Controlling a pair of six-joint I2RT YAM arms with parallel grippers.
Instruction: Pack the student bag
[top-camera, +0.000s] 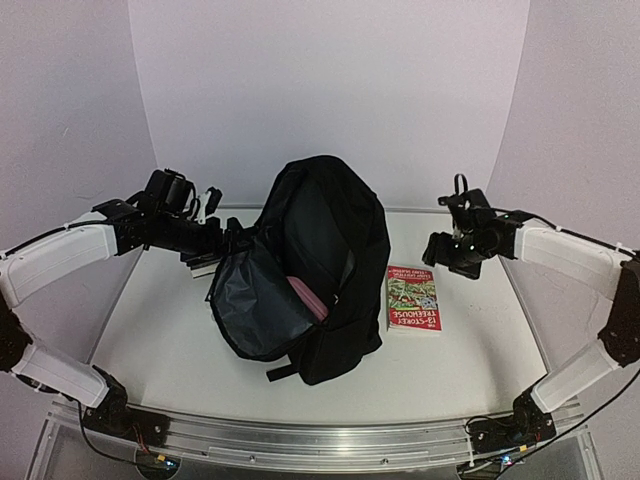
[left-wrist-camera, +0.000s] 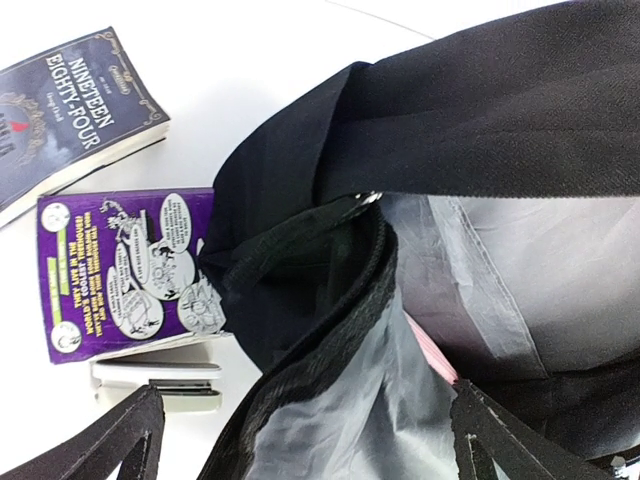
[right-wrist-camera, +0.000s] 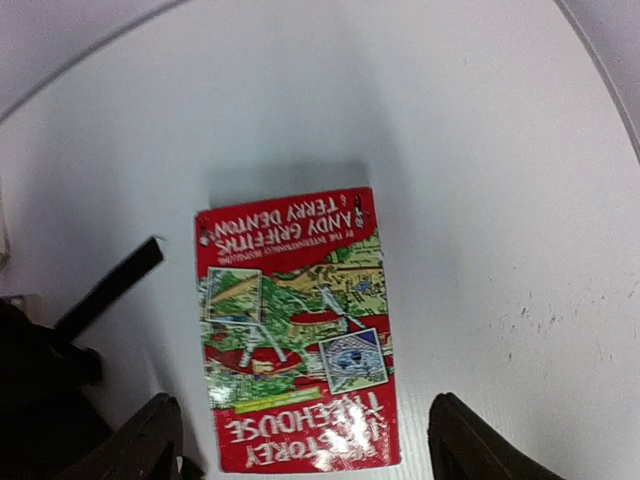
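The black backpack (top-camera: 335, 250) stands open mid-table, its front flap (top-camera: 262, 310) folded down to the left. A pink item (top-camera: 307, 297) shows inside. My left gripper (top-camera: 228, 238) is at the flap's upper edge; in the left wrist view its fingers (left-wrist-camera: 125, 440) are wide apart, with bag fabric beneath them. To the right of the bag, a red "13-Storey Treehouse" book (top-camera: 413, 298) lies flat. Above and behind that book hovers my right gripper (top-camera: 450, 262), open and empty, its fingers (right-wrist-camera: 465, 440) spread in the right wrist view.
Left of the bag lie a dark "Nineteen Eighty-Four" book (left-wrist-camera: 85, 105), a purple book (left-wrist-camera: 125, 270) and a small pale object (left-wrist-camera: 165, 385). Bare table (top-camera: 470, 350) extends right of and in front of the red book. Walls enclose the back and sides.
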